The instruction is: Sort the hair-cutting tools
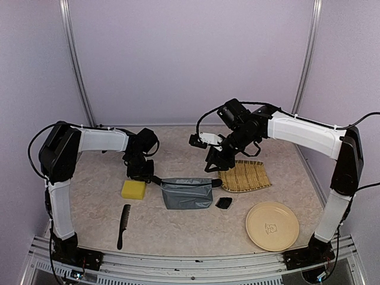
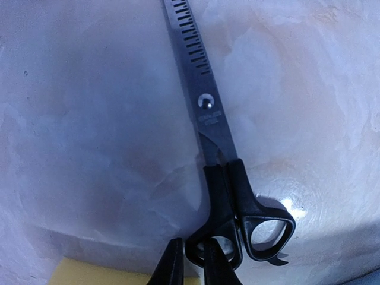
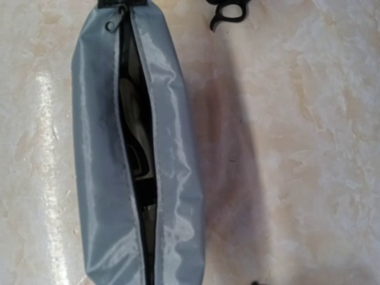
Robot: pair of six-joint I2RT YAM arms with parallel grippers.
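Note:
Thinning scissors [image 2: 208,119] with black handles lie on the table in the left wrist view. My left gripper is at their lower finger loop, fingers slightly apart; whether it touches them is unclear. A grey zip pouch [image 1: 187,196] lies mid-table, its zip open on dark contents in the right wrist view. My right gripper [image 1: 217,163] hangs above the pouch's right end; its fingers are barely visible, their opening unclear. A black comb [image 1: 123,225] lies at the front left.
A yellow sponge [image 1: 133,190] sits beside the left gripper. A woven bamboo tray [image 1: 246,175] lies behind right, a round beige plate [image 1: 273,228] at front right, a small black item [image 1: 224,202] near the pouch. The back of the table is mostly clear.

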